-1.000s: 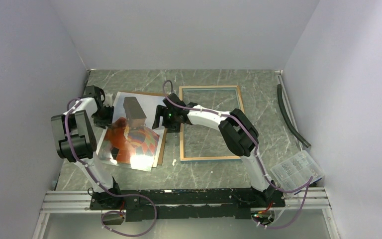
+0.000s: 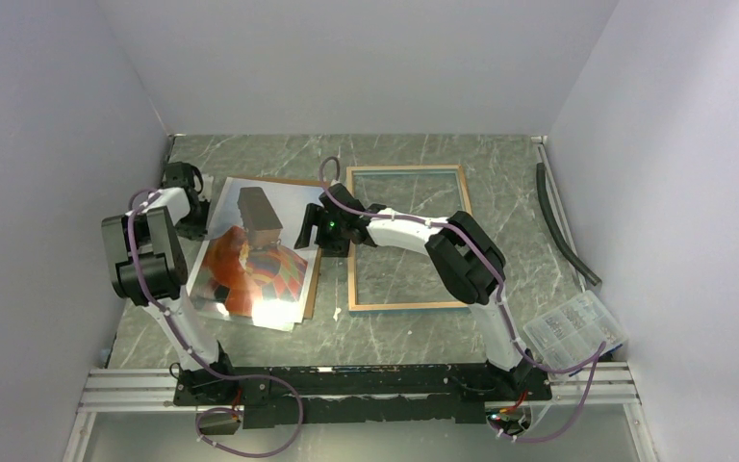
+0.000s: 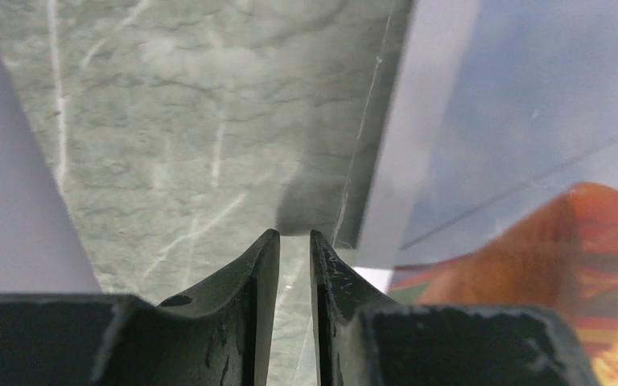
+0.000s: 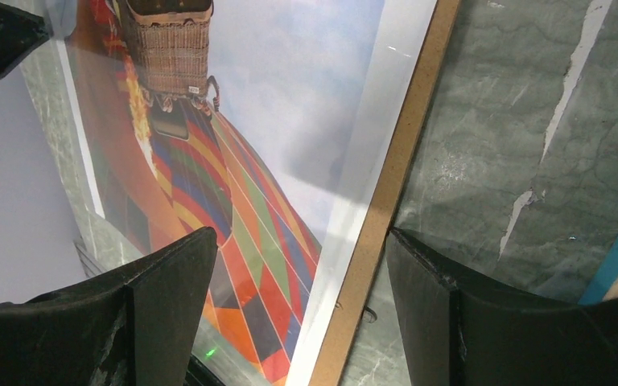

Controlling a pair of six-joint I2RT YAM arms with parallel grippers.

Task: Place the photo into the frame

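Observation:
The photo (image 2: 236, 279), a colourful balloon print with a white border, lies on a brown board (image 2: 310, 298) at left. In the right wrist view that board (image 4: 394, 177) shows along the photo's edge. My right gripper is open, one finger over the photo (image 4: 273, 257), the other just outside the board's edge. At the photo's left border my left gripper points down, its fingers slightly apart with nothing seen between them. The wooden frame (image 2: 353, 279) lies flat to the right, nothing visible inside it but a clear pane.
Grey walls stand close on the left and right. A dark curved tube (image 2: 563, 231) and a clear printed bag (image 2: 574, 329) lie at the right side. Marble table (image 2: 505, 183) is bare right of the frame except for the tube and the bag.
A second ago my left gripper was farther right, just over the photo; it has come left to the photo's left border. The right gripper and the frame look unmoved.

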